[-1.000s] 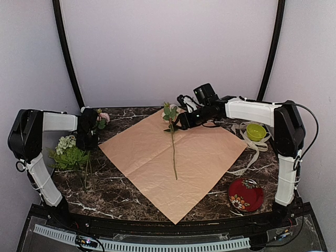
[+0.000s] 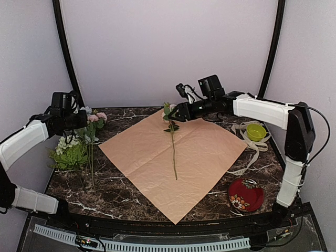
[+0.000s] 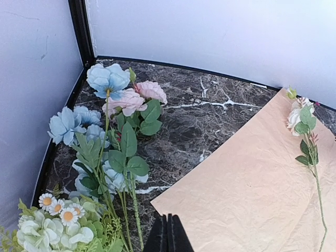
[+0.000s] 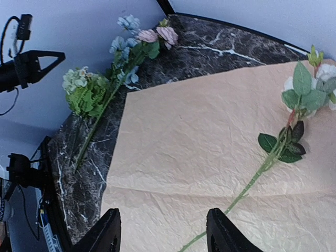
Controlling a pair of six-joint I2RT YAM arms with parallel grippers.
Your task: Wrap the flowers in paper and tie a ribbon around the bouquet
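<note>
One stem with a white flower head (image 3: 301,114) and green leaves lies on the pink wrapping paper (image 2: 152,152). Above that flower's head and upper leaves in the top view hovers my right gripper, its fingers apart and empty. In the left wrist view, my left gripper is shut, with nothing visible between its fingers. It is over the left side, by the loose flowers: blue ones (image 3: 107,79), pink ones (image 3: 152,91) and a white-green bunch with small daisies (image 3: 52,228). A white ribbon (image 2: 254,157) lies loosely at the right.
At the right, a yellow-green bowl (image 2: 255,132) sits within the ribbon's loops. A red floral dish (image 2: 245,195) rests near the front right. Dark marble table (image 2: 113,197) shows bare around the paper; white walls stand on three sides.
The left arm has swung back to the left, uncovering more of the blue and pink flowers. My right gripper has shifted slightly left and towards the back, over the white flower's head.
</note>
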